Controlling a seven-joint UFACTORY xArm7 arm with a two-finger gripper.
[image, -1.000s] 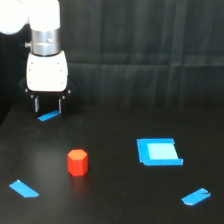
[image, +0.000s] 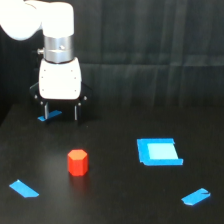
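A small red block (image: 78, 162), six-sided in outline, sits on the black table in the left half of the camera view. Above and behind it hangs my gripper (image: 61, 113), its two dark fingers spread apart with nothing visible between them. There is a clear gap between the fingers and the block. To the right lies a white square framed in blue tape (image: 160, 139), with nothing on it.
Blue tape strips lie flat at the front left (image: 24, 188), at the front right (image: 196, 197) and behind the gripper (image: 44, 119). A dark curtain (image: 150, 55) closes off the back. Bare table separates the block from the taped square.
My gripper has moved right and a little lower in the view, with its fingers still apart. The red block and the taped square have stayed put.
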